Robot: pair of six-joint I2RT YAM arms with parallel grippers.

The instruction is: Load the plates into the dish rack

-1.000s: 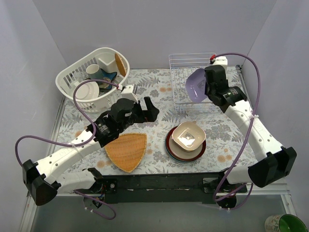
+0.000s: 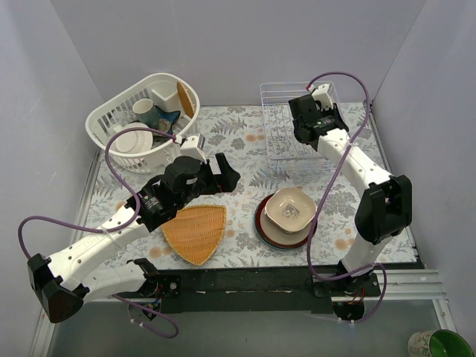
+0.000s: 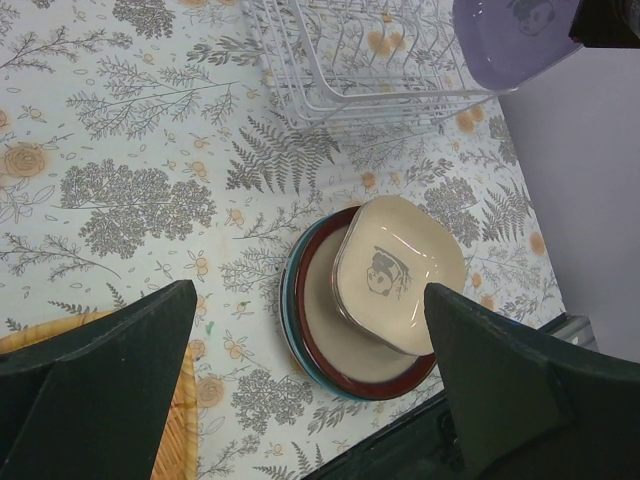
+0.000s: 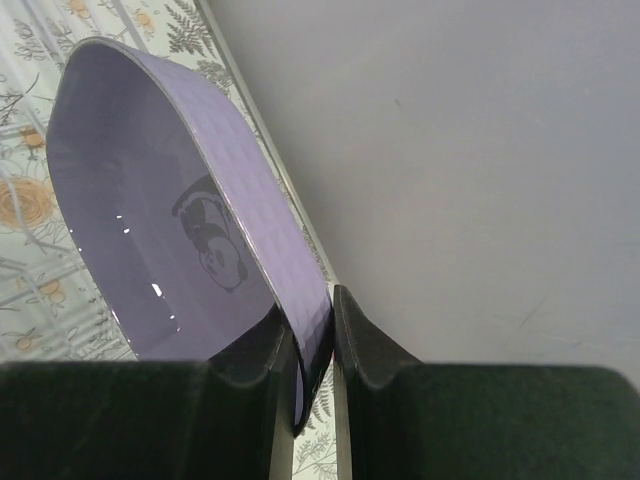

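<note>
A purple dish with a panda print (image 4: 170,210) is tilted steeply, its rim pinched by my right gripper, which is shut on it. That arm hangs over the white wire dish rack (image 2: 279,134); in the top view the gripper hides nearly all of the dish. In the left wrist view the dish shows above the rack's right side; contact with the wires cannot be told. A cream square dish (image 3: 400,275) rests on stacked plates with a brown rim (image 3: 330,365). Left of that stack, my left gripper is open, nothing between its fingers.
A white basket (image 2: 97,123) holding a mug and other dishes stands at the back left. A woven orange mat (image 2: 195,232) lies at the front left. Grey walls close in behind and on both sides. Patterned table is clear left of the rack.
My right gripper has moved left over the rack, and the purple dish has turned from facing up to steeply tilted, mostly hidden from above. The left arm shifted slightly.
</note>
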